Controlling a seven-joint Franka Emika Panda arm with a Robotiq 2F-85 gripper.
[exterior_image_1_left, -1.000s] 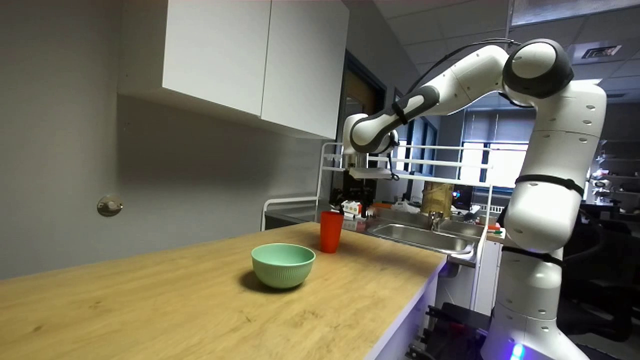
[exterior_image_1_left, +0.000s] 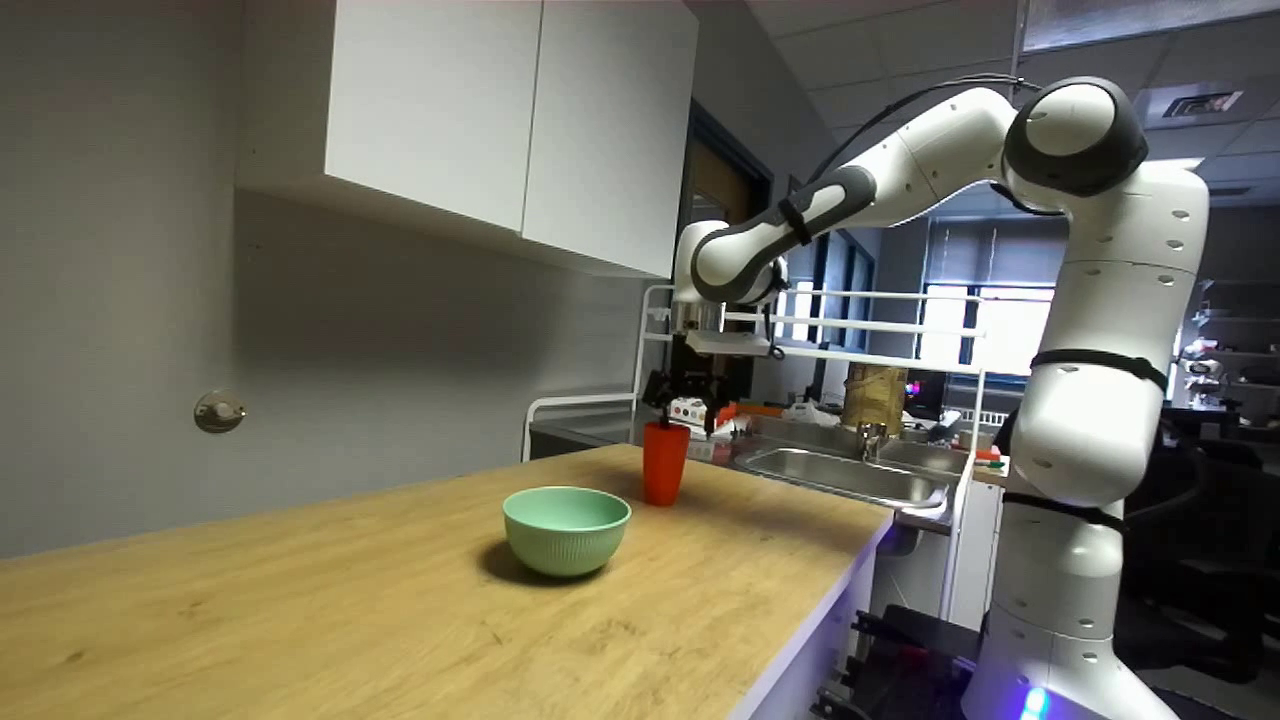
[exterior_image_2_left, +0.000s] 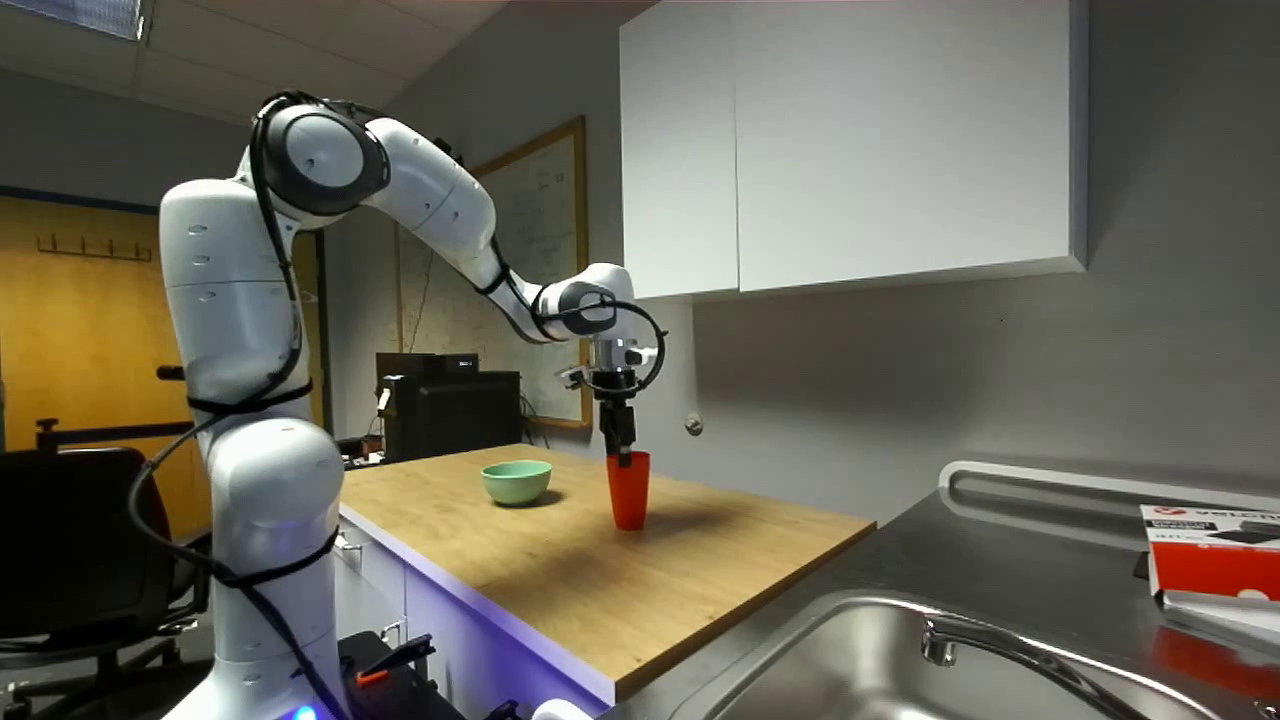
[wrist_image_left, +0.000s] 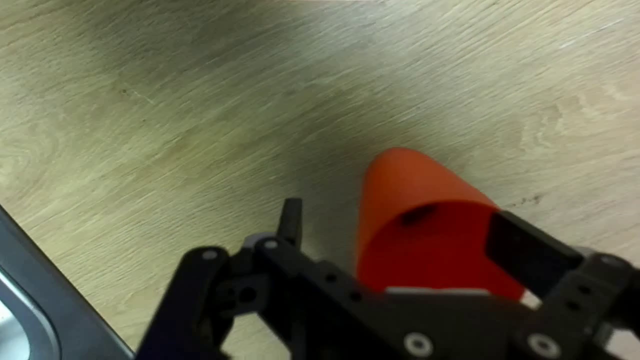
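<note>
A tall red cup (exterior_image_1_left: 666, 466) stands upright on the wooden counter (exterior_image_2_left: 720, 528). My gripper (exterior_image_1_left: 685, 406) points down at the cup's top, its fingers apart. In the wrist view, one of its fingers (wrist_image_left: 531, 255) overlaps the mouth of the red cup (wrist_image_left: 399, 180), while the opposite one lies outside the cup, over bare wood. Whether the overlapping fingertip is inside the rim or just above it, I cannot tell. A ribbed green bowl (exterior_image_1_left: 566, 532) sits apart from the cup, and it looks empty in what shows of its inside.
A white wall cabinet (exterior_image_2_left: 900, 144) hangs above the counter's back. Beside the counter's end lies a steel sink (exterior_image_2_left: 828, 654) with a faucet (exterior_image_2_left: 1020, 660). A red and white box (exterior_image_2_left: 1212, 558) rests past the sink. Much of the counter around the bowl is clear.
In exterior view 1, my gripper has shifted a little to the left, further over the cup. The cup looks very slightly displaced to the right; the bowl is unmoved.
</note>
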